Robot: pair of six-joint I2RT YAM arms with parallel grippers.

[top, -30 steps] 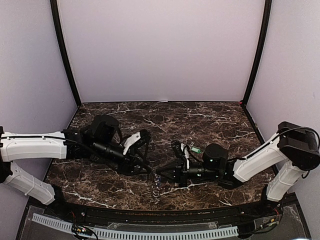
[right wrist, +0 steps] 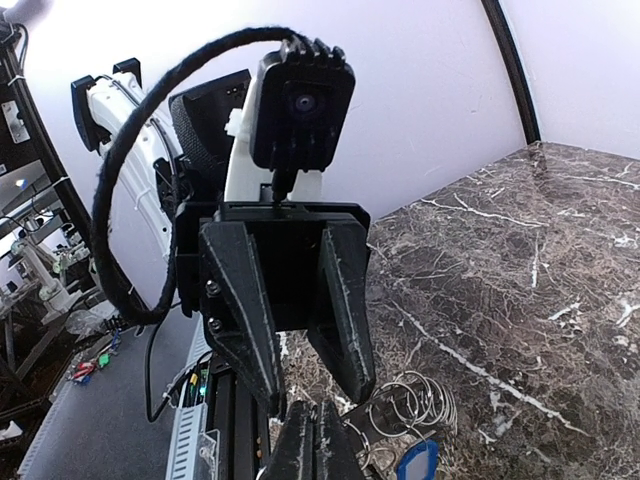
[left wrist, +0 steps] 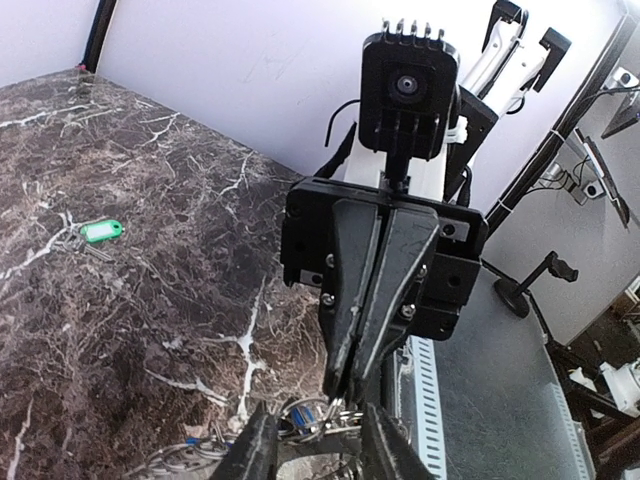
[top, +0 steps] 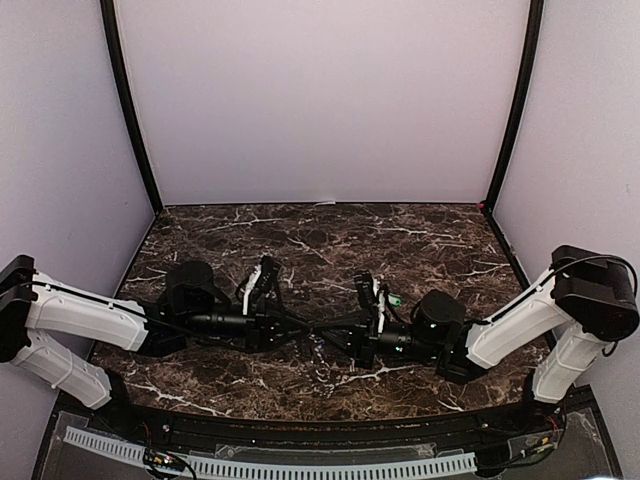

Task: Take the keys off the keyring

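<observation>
In the left wrist view, the thin wire keyring (left wrist: 185, 458) with its blue tag (left wrist: 303, 416) and metal keys is up close, partly hidden. My right gripper is shut on the ring's wire at its fingertips. Around this bunch stands my left gripper, its fingers apart and a flat grey metal piece in the gap. From the right wrist view, loose wire loops (right wrist: 425, 405) and the blue tag (right wrist: 418, 461) show behind the right fingers (right wrist: 332, 445). Some keys (top: 318, 348) dangle between the two grippers in the top view.
A green tag (left wrist: 101, 231) with a few keys lies on the dark marbled table (top: 330, 235), partly behind the right gripper in the top view. The table's back half is clear. A white slotted rail (top: 330, 467) runs along the front edge.
My left gripper has levelled out and closed in on the right one, so their tips nearly meet. The right gripper has shifted slightly, and the dangling keys have swung and risen a little.
</observation>
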